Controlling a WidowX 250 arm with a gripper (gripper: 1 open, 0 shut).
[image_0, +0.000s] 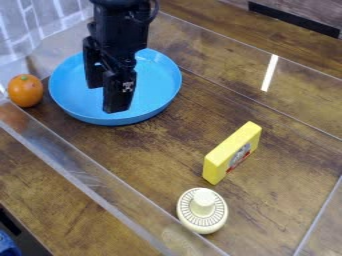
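My black gripper (114, 85) hangs over a round blue bowl (158, 88) at the upper left, its fingers pointing down inside the bowl's outline. Whether the fingers are apart or closed, or have anything between them, is unclear. An orange fruit (24, 92) sits just left of the bowl. A yellow box (230, 150) with a printed side stands right of centre, and a white round object (203, 210) with a knob lies near the bottom.
A clear plastic edge (94, 175) runs diagonally across the lower left. The wooden table (281, 120) is bare on the right.
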